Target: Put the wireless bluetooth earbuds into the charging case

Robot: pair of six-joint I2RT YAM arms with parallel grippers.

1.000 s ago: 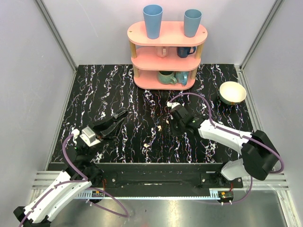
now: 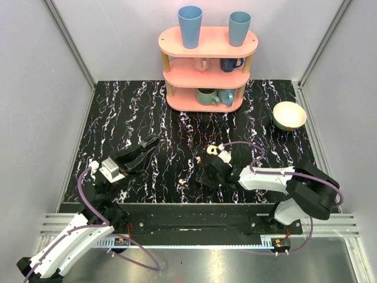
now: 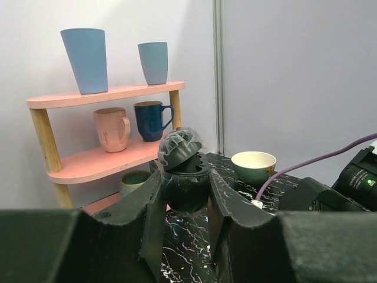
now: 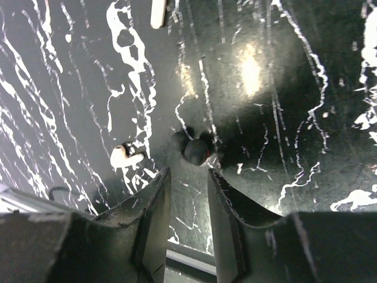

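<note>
In the left wrist view, my left gripper is shut on the dark charging case [image 3: 186, 184], whose lid stands raised with clear film over it. From above, this gripper [image 2: 152, 144] holds it over the left part of the table. My right gripper is open and points down at the table, nothing between its fingers. Just ahead of its fingertips lies a small dark rounded piece [image 4: 197, 151], apparently an earbud. A cream earbud-like piece [image 4: 125, 157] with a short stem lies to its left. In the top view, the right gripper [image 2: 202, 178] largely hides that spot.
A cream stick-like piece [image 4: 158, 13] lies farther off. The pink shelf [image 2: 203, 103] with cups stands at the back, and a bowl [image 2: 289, 116] at the back right. Bare marbled table [image 2: 126, 100] spans the back left.
My right arm has moved down and toward the front edge, its gripper shifting a little left. A cream piece beside its wrist shows more clearly. The left arm has stayed still with the case.
</note>
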